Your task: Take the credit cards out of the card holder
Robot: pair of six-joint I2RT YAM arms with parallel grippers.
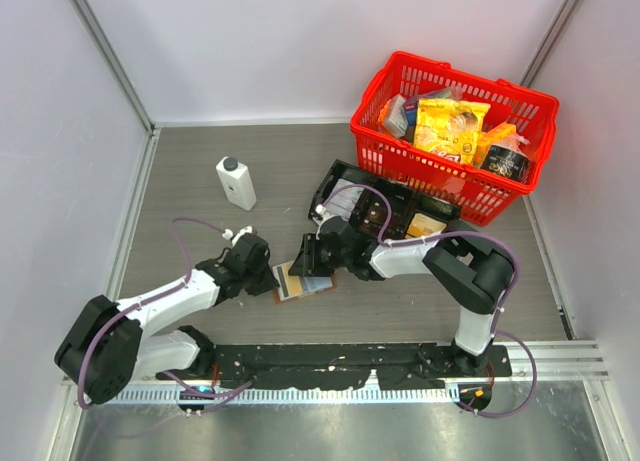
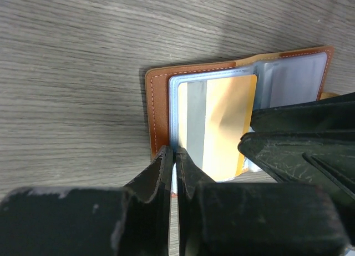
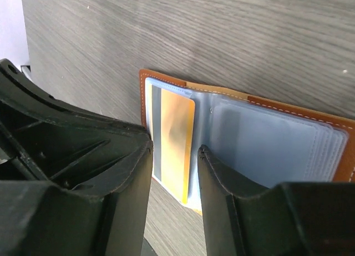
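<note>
The card holder [image 1: 303, 284] lies open on the table, brown-edged with clear sleeves and a yellow-and-grey card [image 2: 220, 123] in the top sleeve. My left gripper has its fingertips together at the holder's outer edge, beside that card; whether anything is between them I cannot tell. My right gripper is part open over the holder, its fingertips either side of the card's right portion. In the left wrist view, its dark fingers cover part of the holder.
A black compartment tray [image 1: 343, 169] and a red basket [image 1: 455, 188] of snack packets stand at the back right. A white bottle [image 1: 236, 185] stands at the back left. The left of the table is clear except for the white bottle.
</note>
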